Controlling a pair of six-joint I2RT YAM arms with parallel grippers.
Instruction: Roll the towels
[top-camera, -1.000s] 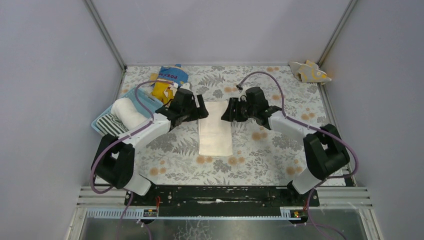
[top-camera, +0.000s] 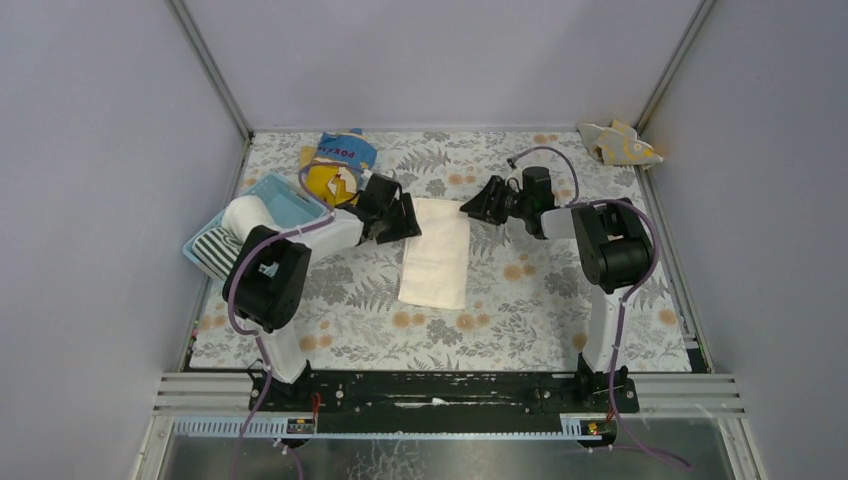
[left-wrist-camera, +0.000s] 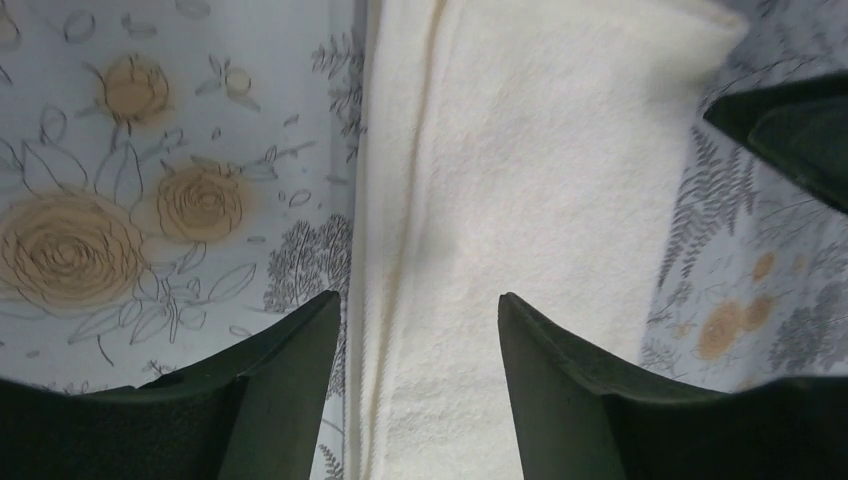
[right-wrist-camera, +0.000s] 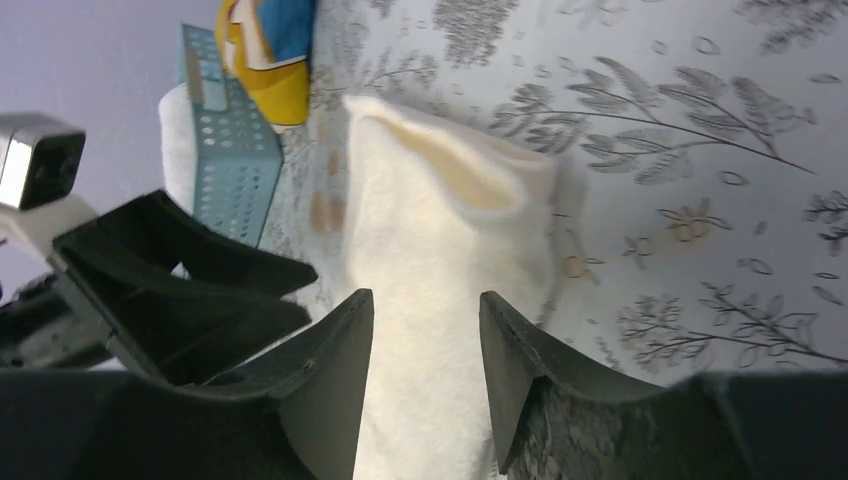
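Observation:
A cream towel (top-camera: 436, 262), folded into a long strip, lies flat at the table's middle. Its layered long edge shows in the left wrist view beneath my left gripper, whose fingers stand apart over that edge with no cloth between them. In the right wrist view the towel's far end (right-wrist-camera: 480, 170) is lifted into a loose fold. My right gripper is open over the towel near its right side, nothing held. A rolled white towel (top-camera: 250, 217) and a striped one (top-camera: 215, 252) sit in the blue basket (top-camera: 290, 208).
A blue and yellow bag (top-camera: 345, 152) lies behind the basket. A crumpled yellow and beige cloth (top-camera: 622, 145) rests in the far right corner. The patterned table is clear to the right and in front of the towel.
Both grippers are further right than a second ago. The towel's far part has moved slightly right and back, and its near end has shifted a little. Both arms came lower before that.

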